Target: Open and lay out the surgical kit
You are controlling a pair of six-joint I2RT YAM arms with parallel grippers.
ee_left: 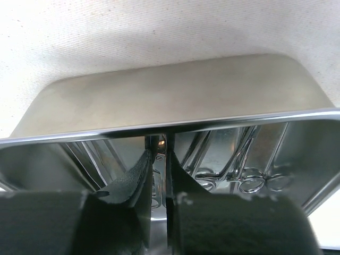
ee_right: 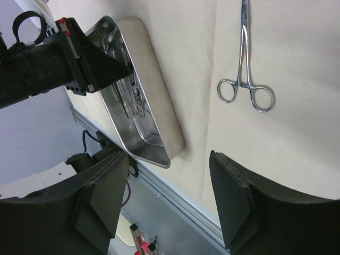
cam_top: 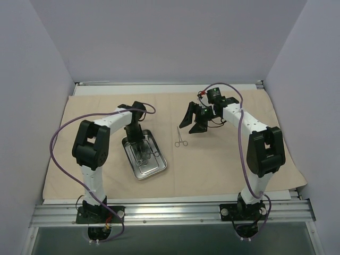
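Observation:
In the top view the metal tray (cam_top: 152, 169) sits left of centre, with several shiny ringed instruments inside. My left gripper reaches into it and is shut on a scissors-like instrument (ee_left: 156, 183), its ring handles hanging toward the tray floor. Beside it in the tray lie more ringed instruments (ee_left: 251, 184), apart from my fingers. One clamp (ee_right: 245, 86) rests alone on the cloth, right of the tray, rings toward the front. Over the cloth's right half, my right gripper is open and empty.
The beige cloth (cam_top: 212, 170) is bare around the clamp and toward the front right. The tray's raised wall (ee_left: 175, 87) stands close by the left fingers. A metal rail (cam_top: 175, 208) runs along the front edge.

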